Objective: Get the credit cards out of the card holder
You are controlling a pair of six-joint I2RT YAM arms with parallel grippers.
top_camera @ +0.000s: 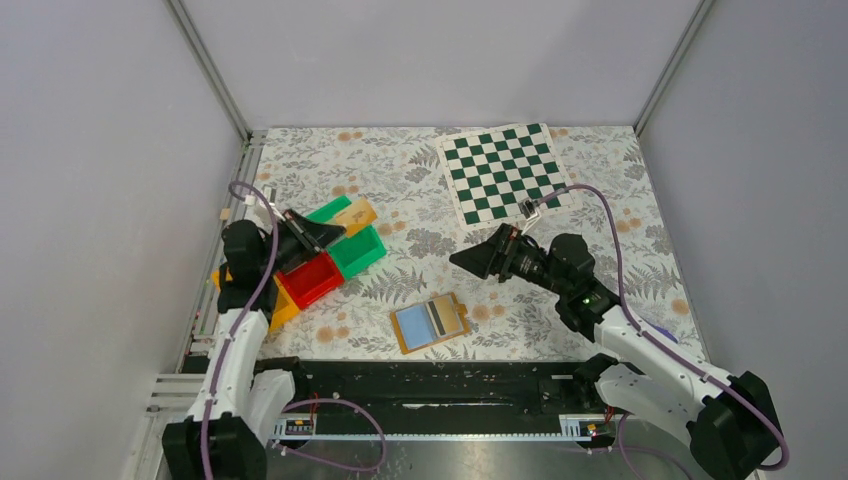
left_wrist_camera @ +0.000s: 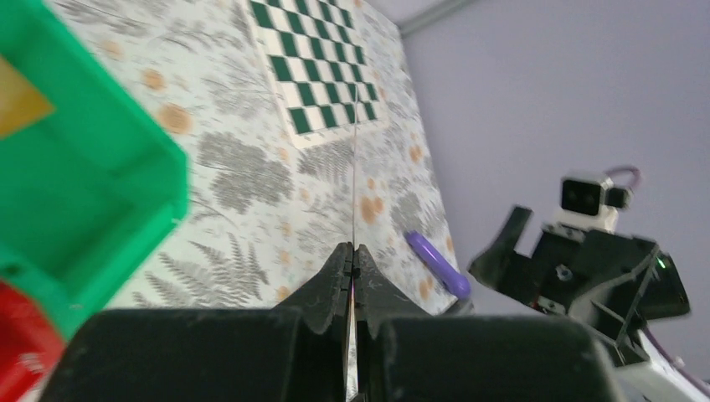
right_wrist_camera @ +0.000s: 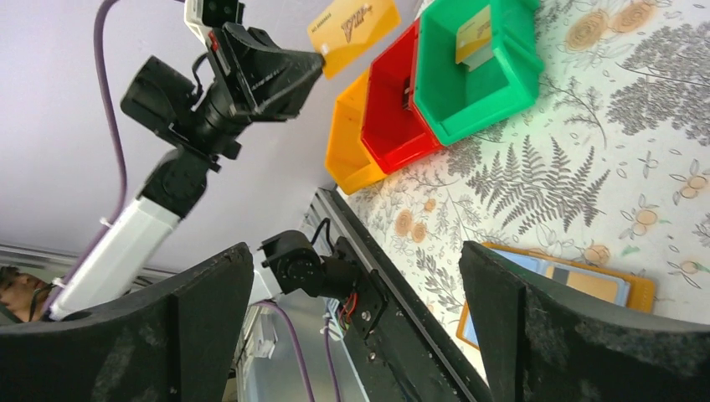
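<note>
My left gripper [top_camera: 342, 234] is shut on an orange card [top_camera: 356, 215], held over the green bin [top_camera: 358, 254]. The left wrist view shows this card edge-on, as a thin upright line above the closed fingertips; in the right wrist view its printed face [right_wrist_camera: 355, 30] shows. My right gripper is open and empty, its fingers wide apart, above the middle of the table. What looks like the card holder [top_camera: 431, 322], orange-edged with a blue panel, a dark strip and a tan part, lies flat near the front edge.
Inside the green bin lies another yellowish card [right_wrist_camera: 474, 35]. A red bin [top_camera: 311, 280] and an orange-yellow bin [top_camera: 287, 310] adjoin it, partly under the left arm. A green-and-white checkerboard [top_camera: 507, 175] lies at the back. Patterned cloth between it and the card holder is clear.
</note>
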